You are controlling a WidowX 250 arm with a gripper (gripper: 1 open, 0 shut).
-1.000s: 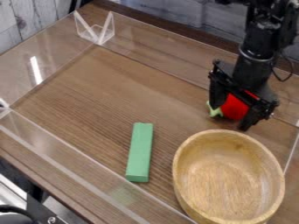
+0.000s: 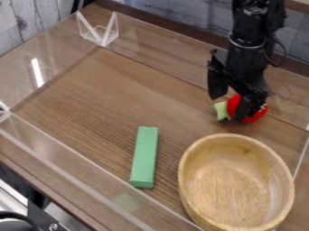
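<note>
The black gripper (image 2: 237,90) hangs at the upper right, tilted, just above and to the left of a red object (image 2: 247,110) with a pale green part (image 2: 222,111) at its left side. Part of the red object is behind the gripper's fingers. Whether the fingers are open or shut is hard to make out. A large wooden bowl (image 2: 236,180) lies at the lower right, in front of the red object. A green block (image 2: 144,156) lies to the bowl's left.
A clear plastic V-shaped piece (image 2: 97,29) stands at the back left. The wooden table (image 2: 85,99) is largely clear in the middle and left. Black cables show at the lower left corner.
The gripper has moved up and to the left, uncovering more of the red object, which has stayed in place. The bowl and green block have not moved.
</note>
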